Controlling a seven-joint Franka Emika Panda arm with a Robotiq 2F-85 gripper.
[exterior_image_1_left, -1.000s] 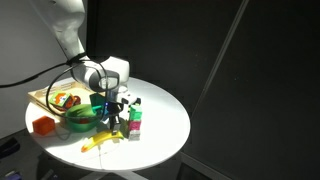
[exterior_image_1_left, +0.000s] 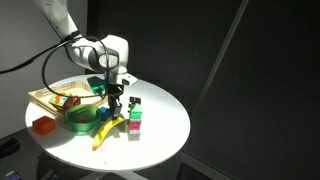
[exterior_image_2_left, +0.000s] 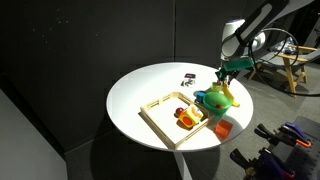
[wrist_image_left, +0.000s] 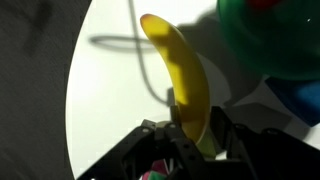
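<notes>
A yellow banana (wrist_image_left: 182, 65) is held near one end, its free end pointing away from the gripper in the wrist view. My gripper is shut on it. From the front side, the banana (exterior_image_1_left: 108, 132) hangs at a slant beneath the gripper (exterior_image_1_left: 118, 114), just right of the green bowl (exterior_image_1_left: 82, 124). In the second exterior view the banana (exterior_image_2_left: 231, 94) stands steeply beside the bowl (exterior_image_2_left: 215, 101). Its shadow falls on the white table in the wrist view, apart from the fruit.
A wooden tray (exterior_image_2_left: 152, 120) holds colourful toy items. Nearby are a red block (exterior_image_1_left: 43, 125), a blue object (exterior_image_1_left: 103, 114) by the bowl, and a stack of coloured blocks (exterior_image_1_left: 135, 121) to the right. The table's right side (exterior_image_1_left: 170, 125) is otherwise clear.
The banana was lying flatter and lower on the table. Now it is raised and tilted more steeply, with the gripper higher and the arm shifted slightly.
</notes>
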